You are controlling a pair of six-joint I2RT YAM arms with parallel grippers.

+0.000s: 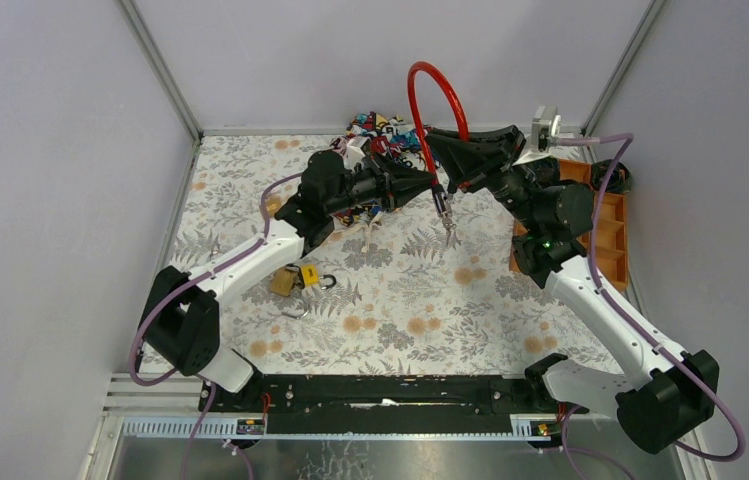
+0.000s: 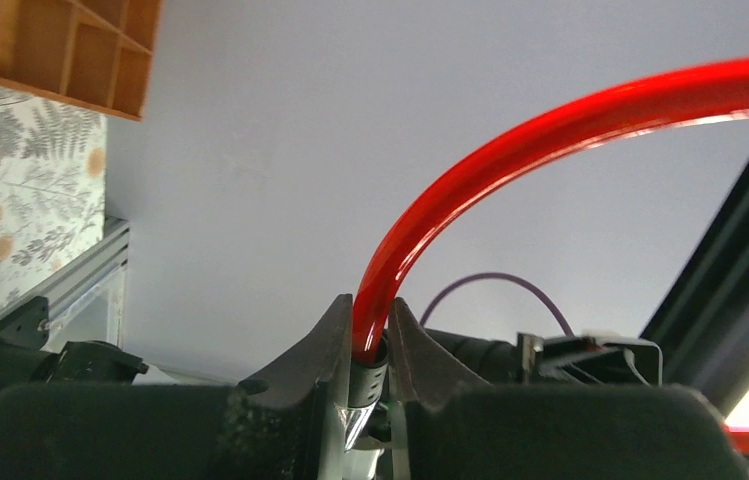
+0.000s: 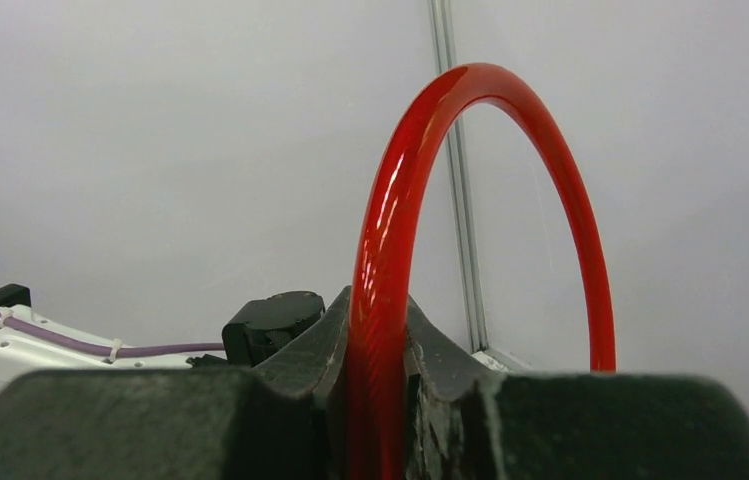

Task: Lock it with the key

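Note:
A red cable lock (image 1: 439, 76) is bent into a tall arch between my two grippers, above the table. My left gripper (image 1: 431, 180) is shut on one leg, just by its dark and metal end piece (image 1: 442, 203). Something small and shiny (image 1: 449, 233) hangs below that end; I cannot tell whether it is a key. My right gripper (image 1: 458, 158) is shut on the other leg, close to its lower end. In the left wrist view the red tube (image 2: 382, 290) and metal collar (image 2: 367, 385) sit between the fingers. In the right wrist view the tube (image 3: 382, 260) rises from the fingers.
Brass and yellow padlocks (image 1: 310, 275) and a loose shackle (image 1: 295, 311) lie on the left of the patterned tablecloth (image 1: 400, 335). A crumpled colourful cloth (image 1: 368, 124) is at the back. An orange compartment box (image 1: 611, 240) stands at right. The centre front is clear.

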